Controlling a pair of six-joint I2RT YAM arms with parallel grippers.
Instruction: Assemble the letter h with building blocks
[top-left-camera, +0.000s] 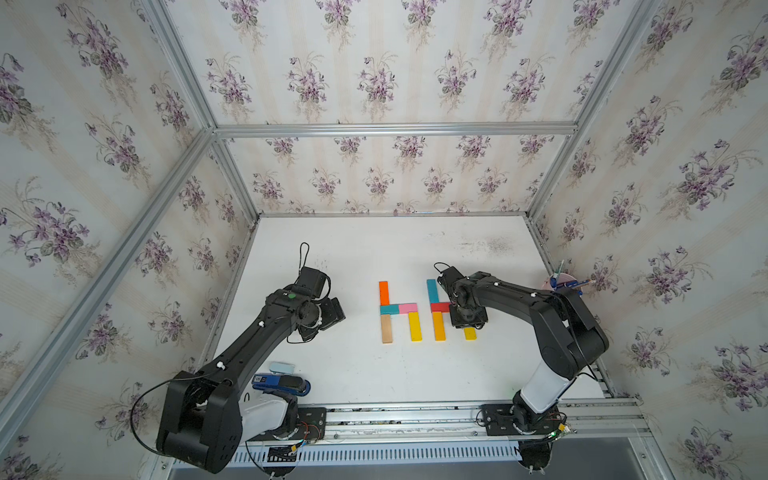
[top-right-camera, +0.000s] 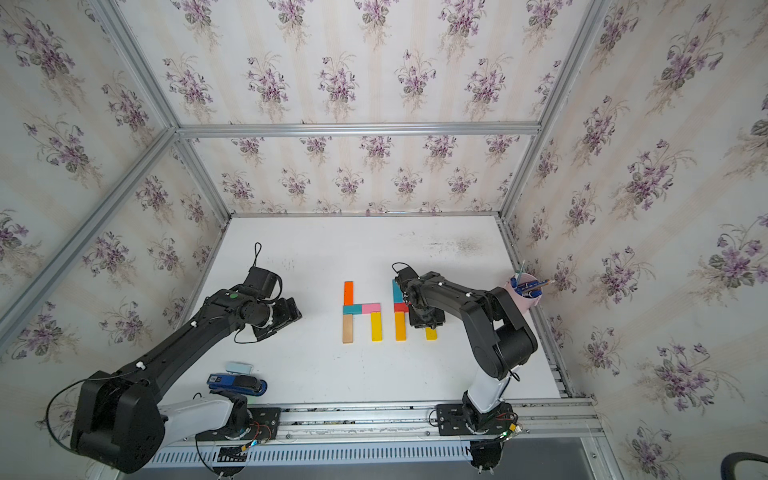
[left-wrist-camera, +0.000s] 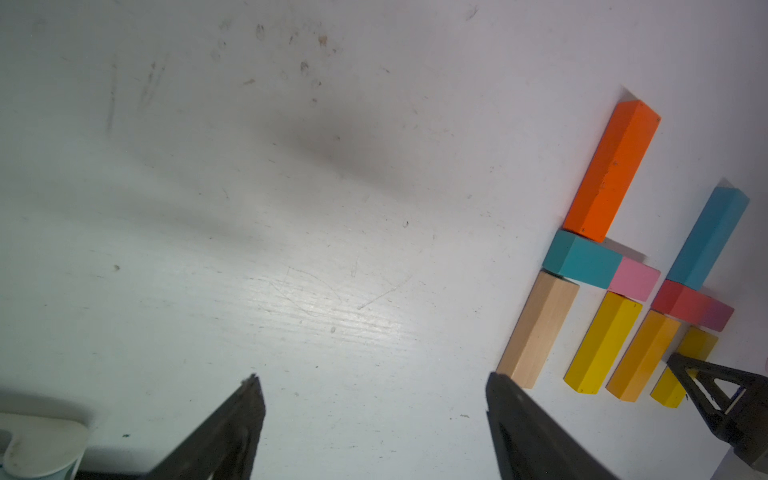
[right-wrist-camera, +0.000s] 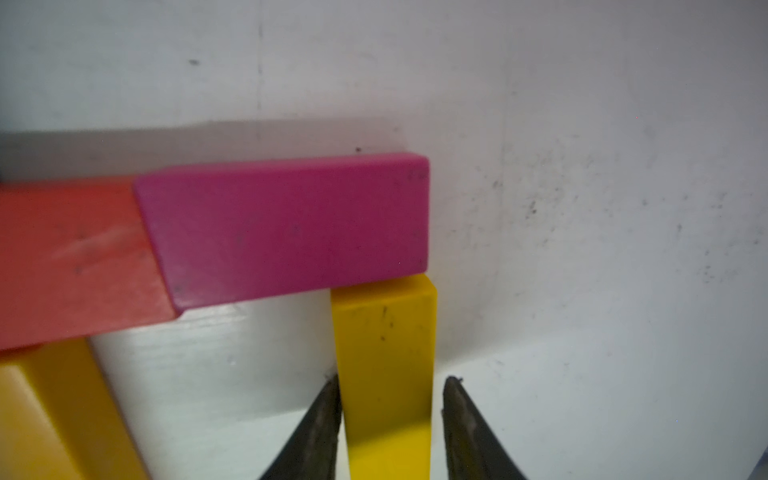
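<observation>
Two block letters lie side by side on the white table. The left h has an orange block (left-wrist-camera: 612, 172), teal block (left-wrist-camera: 582, 257), pink block (left-wrist-camera: 634, 278), wooden block (left-wrist-camera: 540, 328) and yellow block (left-wrist-camera: 604, 340). In the right one are a blue block (left-wrist-camera: 709, 236), red block (left-wrist-camera: 680, 302), amber block (left-wrist-camera: 642, 354), magenta block (right-wrist-camera: 288, 228) and another yellow block (right-wrist-camera: 384, 336), its far end against the magenta one. My right gripper straddles this yellow block, a slight gap showing on the right. Well left of both letters, my left gripper is open and empty.
A blue stapler (top-left-camera: 281, 384) and a pale blue box (top-left-camera: 281, 367) rest at the front left. At the right edge stands a pink cup (top-right-camera: 524, 297) holding pens. Bare table lies behind the letters and between the left arm and the left h.
</observation>
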